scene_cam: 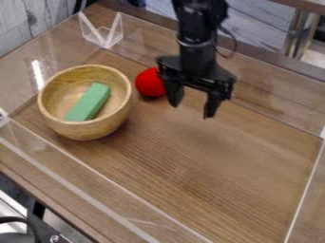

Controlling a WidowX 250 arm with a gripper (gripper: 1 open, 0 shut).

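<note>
The black robot arm reaches down from the top centre to its gripper [196, 87], which is over the upper middle of the wooden table [222, 176]. A red round object [150, 83] lies just left of the gripper, partly behind it. A wooden bowl [114, 121] at the left holds a green block [89, 102]. The gripper's fingertips are dark and open, with a wide gap between them.
A clear, straight-edged, V-shaped stand is at the upper left. The right and front of the table are bare. Dark cables show at the bottom left corner.
</note>
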